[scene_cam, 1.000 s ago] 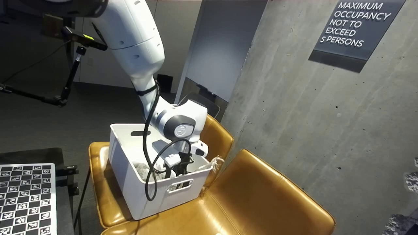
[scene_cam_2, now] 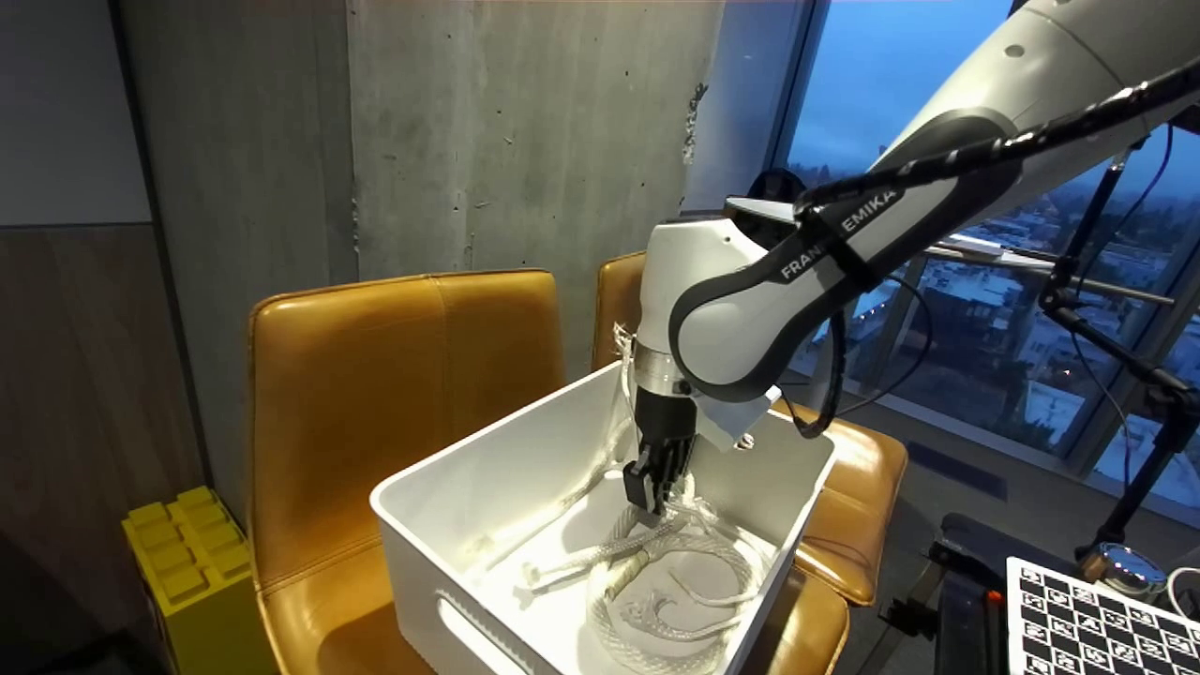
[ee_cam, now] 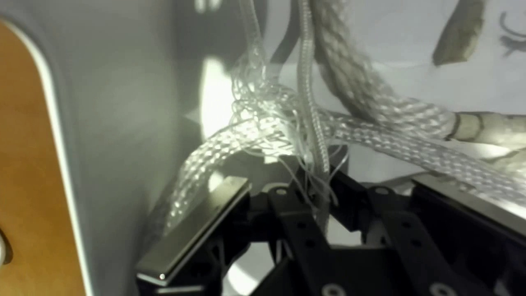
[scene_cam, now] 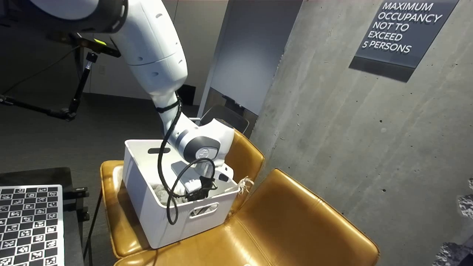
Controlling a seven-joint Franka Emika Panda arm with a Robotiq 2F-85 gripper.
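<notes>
Inside a white plastic box [scene_cam_2: 416, 551], my gripper [scene_cam_2: 652, 501] points down among pale braided ropes [scene_cam_2: 675, 551]. In the wrist view, a thin braided cord [ee_cam: 306, 74] with frayed strands runs between the fingers of my gripper, which is shut on it. More loose strands [ee_cam: 266, 98] bunch just beyond the fingertips. A thicker rope [ee_cam: 424, 116] lies to the right, its end wrapped in tape. Another braided length curves beside the left finger. From exterior view 1, the box front [scene_cam: 177, 235] and the arm's cable hide part of the hand.
The box wall [ee_cam: 113, 123] stands close to the gripper's left in the wrist view. Tan chairs [scene_cam: 301, 217] carry and flank the box. A rope end [scene_cam: 244, 184] hangs over the rim. A patterned board [scene_cam: 29, 226] lies off to one side.
My hand has come down slightly within the box, and the cable loop on the arm has shifted a little. The box and chairs stand as before.
</notes>
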